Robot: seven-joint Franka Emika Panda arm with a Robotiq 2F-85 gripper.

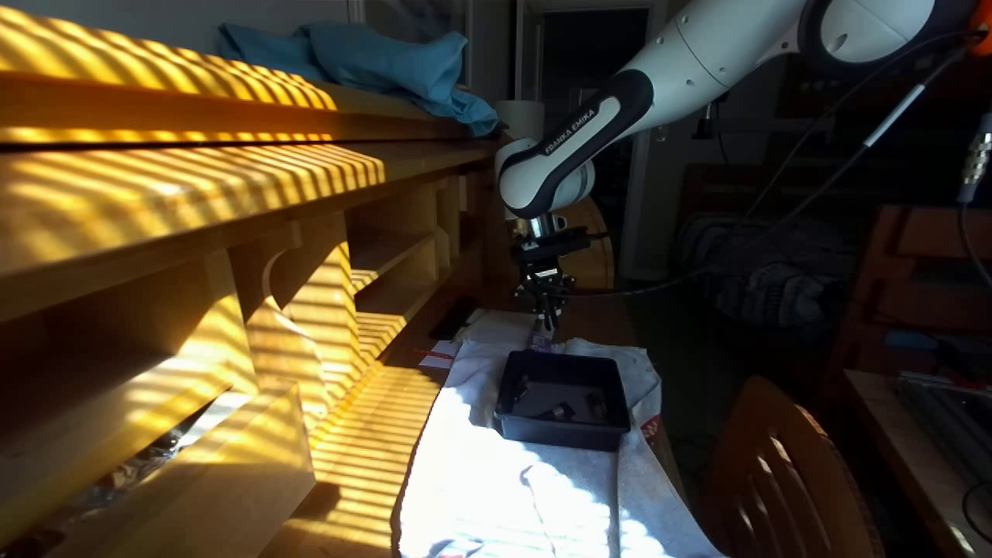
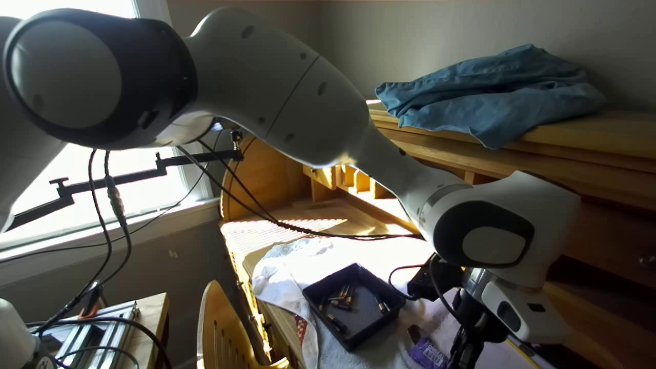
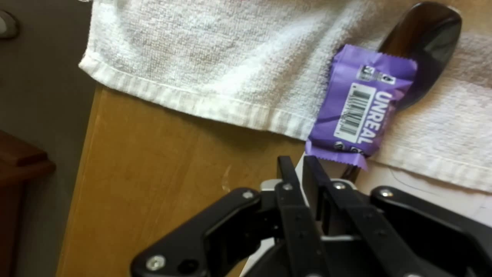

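Observation:
A purple UNREAL wrapper lies at the edge of the white towel, partly over a dark brown spoon. The spoon's bowl pokes out past one end of the packet; a bit of its handle shows past the other. My gripper is shut to a narrow gap beside the wrapper's near end. I cannot make out anything held in that gap; pale paper shows behind it. In exterior view 1 the gripper is above the far end of the towel, beyond the black tray.
Several small dark and brass-coloured pieces lie in the tray. A wooden shelf unit runs along one side of the desk, and a chair stands on the other. Bare wood shows beside the towel.

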